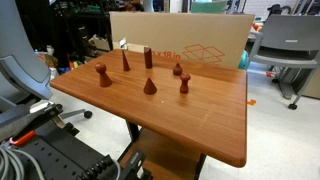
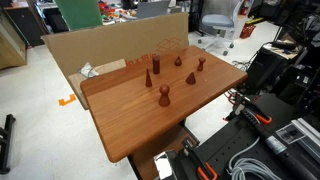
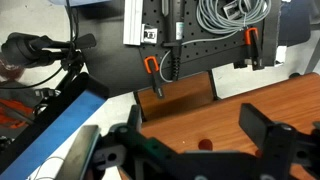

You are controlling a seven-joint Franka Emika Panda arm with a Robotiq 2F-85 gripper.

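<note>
Several dark reddish-brown pieces stand upright on a wooden table. Exterior view 1 shows a round-topped piece, a tall thin cone, a cylinder, a short cone, a small piece and a pawn-like piece. They stand apart from one another. From the wrist view, my gripper is open, its dark fingers wide apart with nothing held. Beyond them, a reddish-brown piece shows on the table below. Neither exterior view shows the fingertips clearly.
A cardboard panel rises along the table's far edge. Orange-handled clamps and a coiled grey cable lie on the black robot stand. A grey chair is behind. Bare wood lies around the pieces.
</note>
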